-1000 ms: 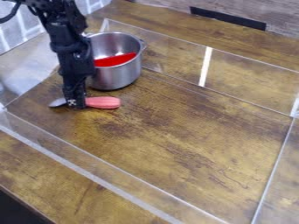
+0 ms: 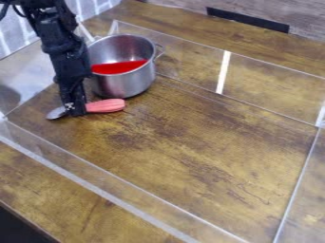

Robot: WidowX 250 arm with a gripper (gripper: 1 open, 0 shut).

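My black gripper (image 2: 74, 104) is low over the table at the left, just in front of a steel pot (image 2: 143, 78) with red inside. Under its fingertips lies a utensil with a pink handle (image 2: 105, 105) and a metal head (image 2: 56, 113). The fingers overlap the utensil, and I cannot tell whether they hold it.
The wooden table (image 2: 203, 152) is bare in the middle and right, bordered by clear plastic strips. A black strip lies at the back of the table. A shiny metal surface sits at the left edge.
My gripper and the utensil have shifted slightly to the left over the last second. The pot stays about where it was.
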